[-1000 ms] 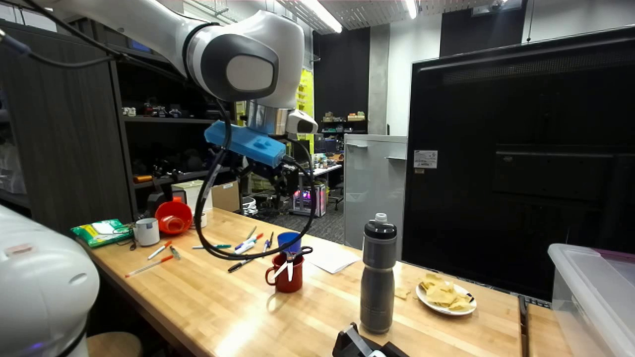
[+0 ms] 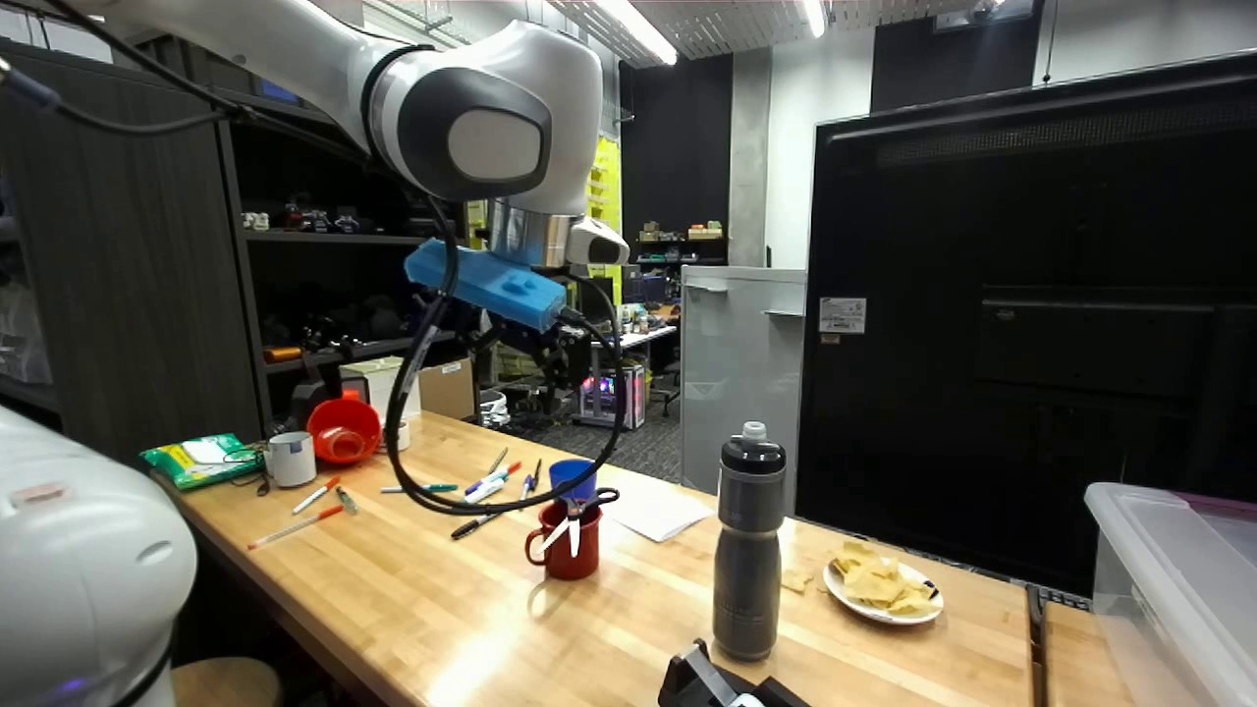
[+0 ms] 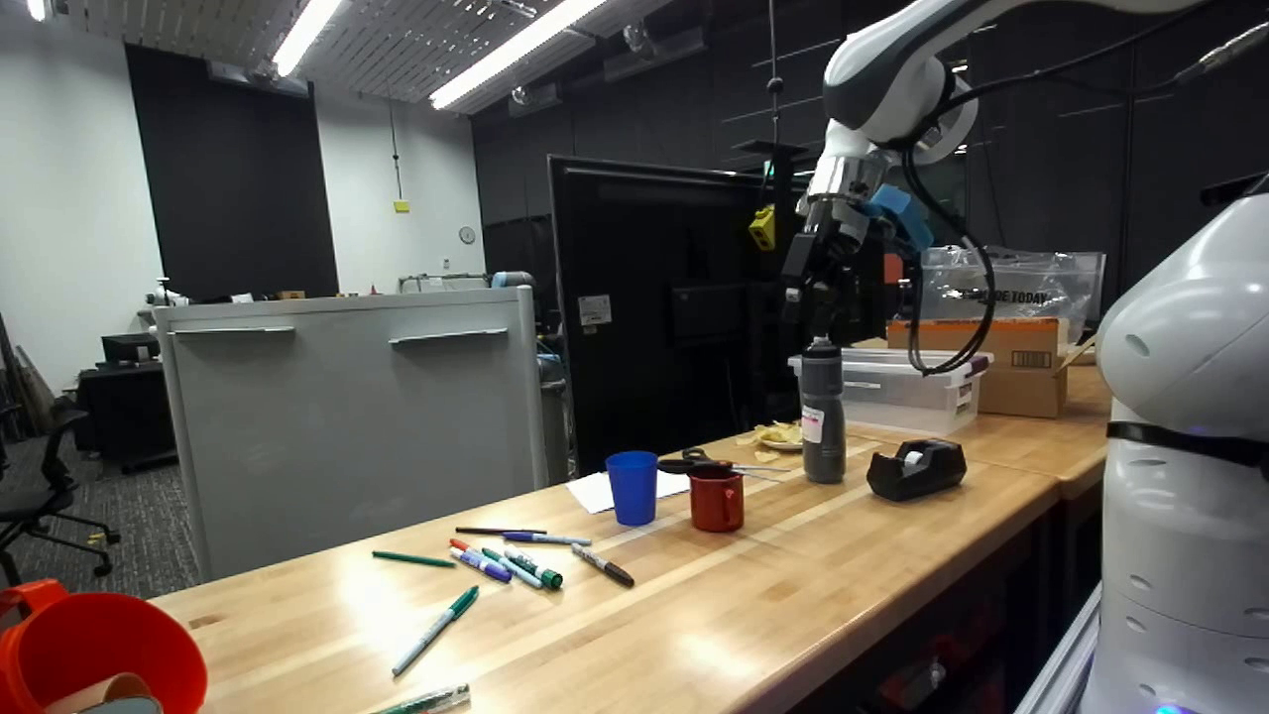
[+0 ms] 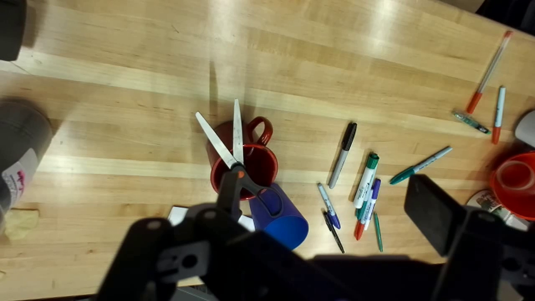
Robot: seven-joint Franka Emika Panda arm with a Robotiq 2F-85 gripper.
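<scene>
High above the table hangs my gripper, open, its two black fingers (image 4: 434, 215) wide apart with nothing between them. Below it stands a red mug (image 4: 264, 161) with scissors (image 4: 238, 133) resting across its mouth, blades spread. A blue cup (image 3: 633, 490) is upright close to the mug. Several markers and pens lie loose nearby, among them a black-capped marker (image 4: 343, 155) and a green-capped one (image 4: 366, 180). In the wrist view, the near finger covers part of the scissors' handles.
A tall grey bottle (image 2: 749, 542), a plate of chips (image 2: 881, 587) and a black tape dispenser (image 3: 916, 469) stand toward one end. At the other are a red container (image 2: 344, 429) and a white mug (image 2: 291, 459). The table's front strip is mostly clear.
</scene>
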